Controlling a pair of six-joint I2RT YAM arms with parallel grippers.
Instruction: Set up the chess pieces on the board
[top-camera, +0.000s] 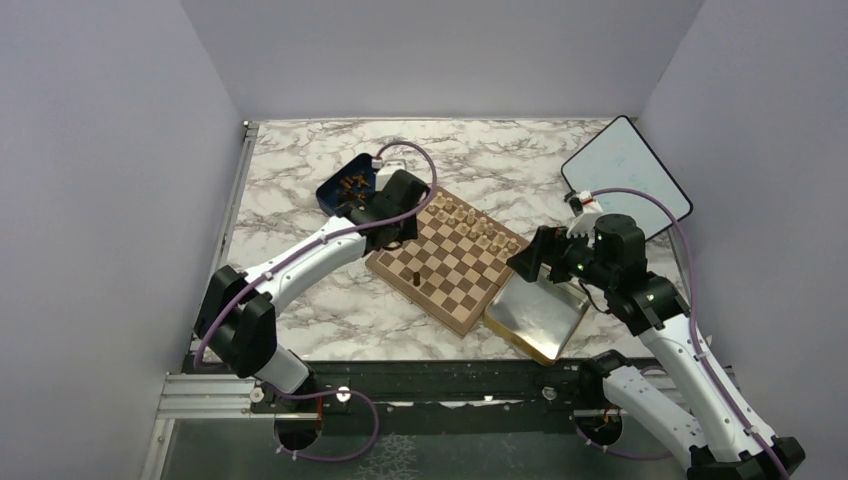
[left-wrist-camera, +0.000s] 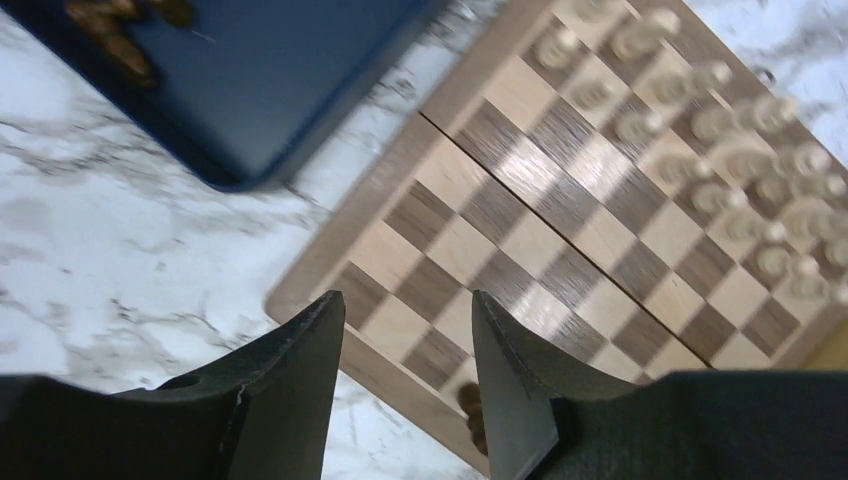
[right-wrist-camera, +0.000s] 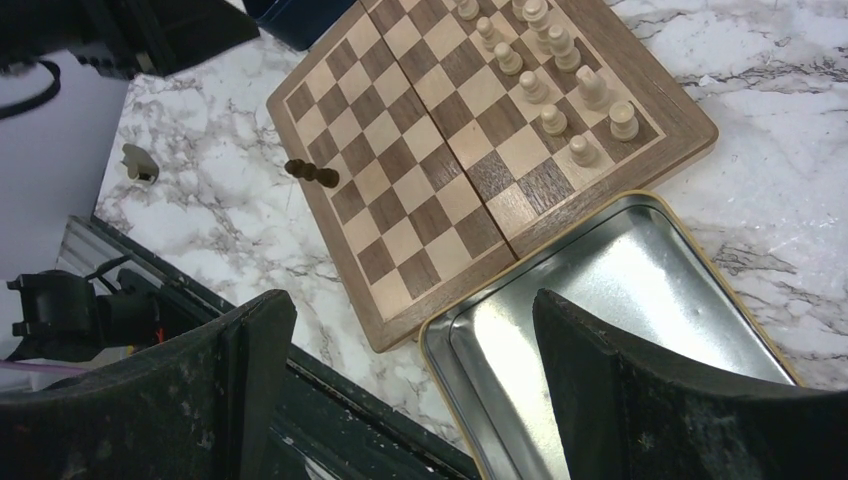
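Note:
One dark chess piece (right-wrist-camera: 312, 173) stands upright on the near-left edge row of the chessboard (top-camera: 450, 318). Light pieces (right-wrist-camera: 533, 87) fill two rows along the far side. More dark pieces (top-camera: 352, 186) lie in the blue bin (left-wrist-camera: 283, 150) at the back left, partly covered by my left arm in the top view. My left gripper is open and empty, raised over the board's left part; the dark piece shows beyond its right finger in the left wrist view. Over the metal tray, my right gripper is open with nothing between its fingers.
An empty metal tray (top-camera: 545, 310) with a gold rim sits against the board's right side. At the back right lies a whiteboard (top-camera: 630, 175). Bare marble table (top-camera: 500, 150) stretches behind the board.

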